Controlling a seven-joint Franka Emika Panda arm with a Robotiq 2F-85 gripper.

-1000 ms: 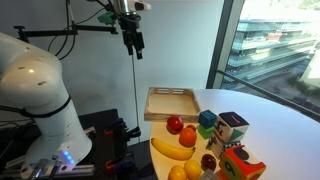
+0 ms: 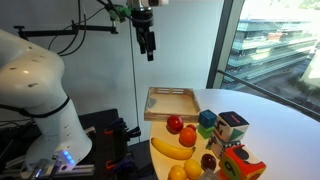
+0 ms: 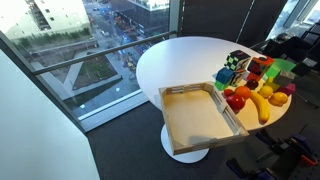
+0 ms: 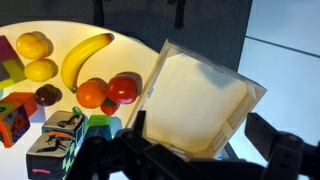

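High above the table hangs my gripper (image 2: pixel 147 48). In the wrist view its two dark fingers (image 4: pixel 132 150) stand wide apart, nothing between them. Below them lies a shallow, empty wooden tray (image 4: pixel 190 100) with a pale floor. Beside the tray, on the white round table, are a red apple (image 4: pixel 123 89), an orange (image 4: pixel 91 94), a banana (image 4: pixel 84 58), yellow fruits (image 4: pixel 40 70), a dark purple fruit (image 4: pixel 47 95) and several coloured boxes, among them a green-blue cube (image 4: pixel 98 127), a black-and-white patterned box (image 4: pixel 52 157) and a red box (image 4: pixel 14 115).
The white table (image 3: pixel 185 65) has free room on its window side. Its edge lies close by the tray, with dark floor (image 4: pixel 225 25) beyond. Large windows (image 2: pixel 275 50) stand behind the table.
My gripper has moved to the right in exterior view 1, toward the space above the tray. The tray, fruit and boxes have stayed where they were.
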